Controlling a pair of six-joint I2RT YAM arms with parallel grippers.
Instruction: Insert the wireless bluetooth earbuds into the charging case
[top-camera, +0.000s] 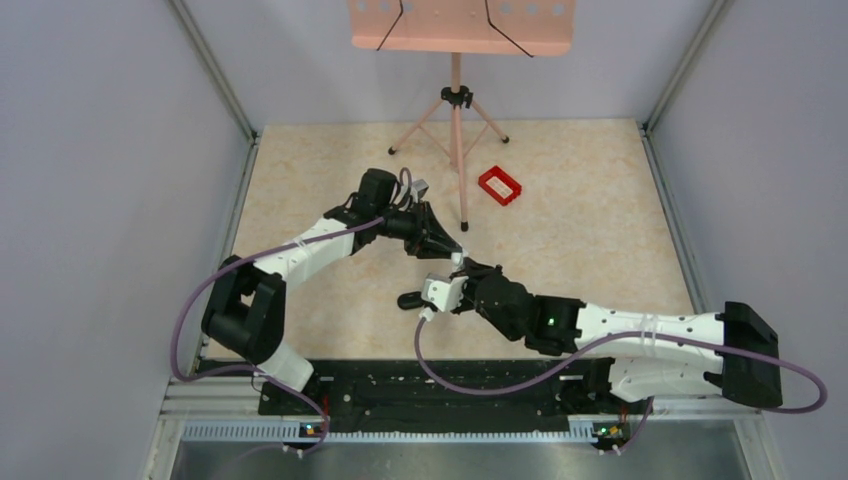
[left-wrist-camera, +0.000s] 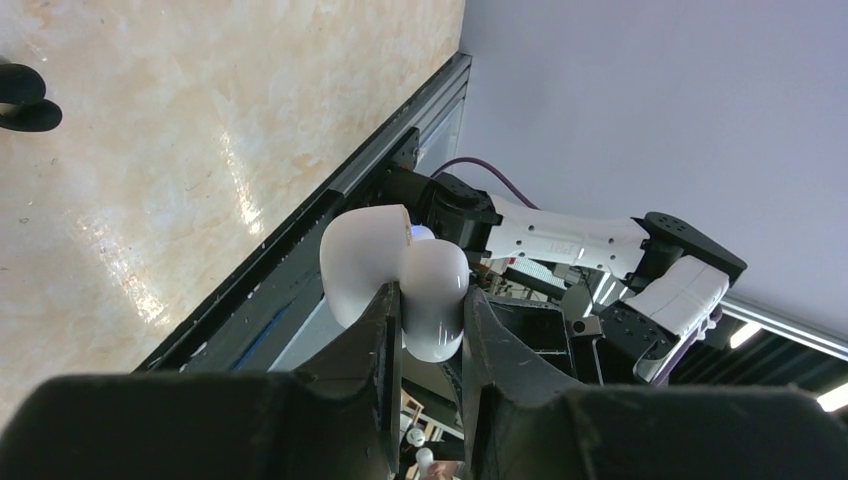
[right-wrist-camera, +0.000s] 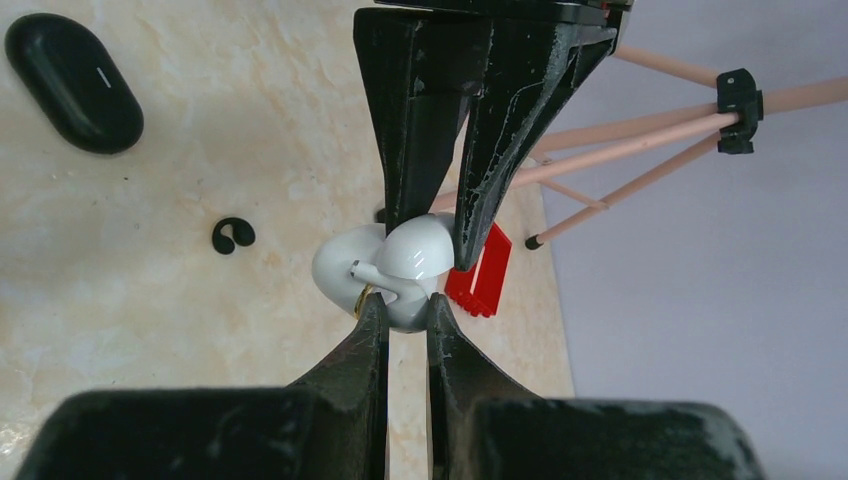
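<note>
My two grippers meet above the middle of the table. In the right wrist view, white rounded pieces (right-wrist-camera: 350, 262) with a thin white stem and a gold-coloured edge sit close together. They look like a charging case and an earbud, though I cannot tell their exact fit. My right gripper is shut on the lower white part. The left gripper has its part-open fingers (left-wrist-camera: 385, 370) on either side of the egg-shaped white piece (left-wrist-camera: 433, 300); whether it grips is unclear. A small bluish glow (left-wrist-camera: 422, 233) shows behind that piece.
A black pill-shaped case (right-wrist-camera: 75, 82) lies on the table, with a small black C-shaped object (right-wrist-camera: 233, 235) near it. Farther back are a red tray (top-camera: 500, 186) and a pink stand (top-camera: 457, 150) with tripod legs. The table on the right is clear.
</note>
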